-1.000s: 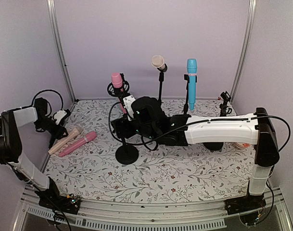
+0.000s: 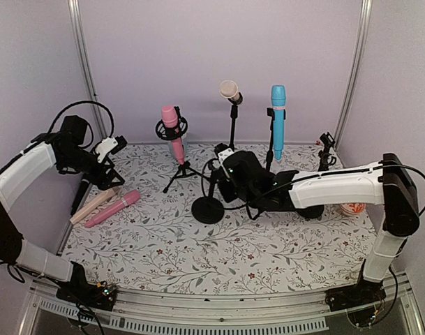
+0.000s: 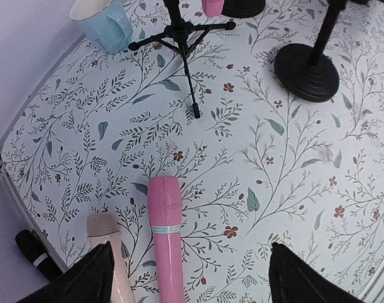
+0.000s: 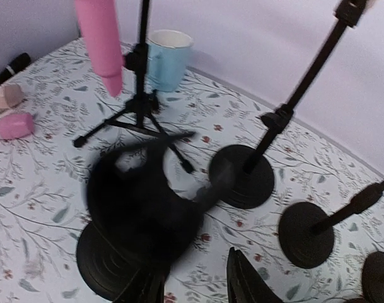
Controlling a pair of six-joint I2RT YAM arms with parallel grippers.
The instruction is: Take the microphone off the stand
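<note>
My left gripper (image 2: pixel 109 178) hovers open over the left side of the table, nothing between its fingers. Below it lie a pink microphone (image 3: pixel 166 233) and a cream microphone (image 3: pixel 119 271). My right gripper (image 2: pixel 222 174) is at the upper part of a black stand with a round base (image 2: pixel 208 210). In the right wrist view its fingers (image 4: pixel 241 281) are apart, with the stand's blurred dark holder (image 4: pixel 147 208) just ahead of them. No microphone shows in that holder. Other stands hold a pink microphone (image 2: pixel 170 117), a cream microphone (image 2: pixel 229 89) and a light blue microphone (image 2: pixel 278 118).
A light blue mug (image 4: pixel 169 60) stands behind a tripod stand (image 2: pixel 181 173). A black microphone (image 3: pixel 37 252) lies by the left wall. Several stand bases crowd the back right. The front middle of the table is clear.
My left gripper has moved right and away from the left wall. My right gripper has shifted right, and the round-based stand beside it has slid right and slightly back.
</note>
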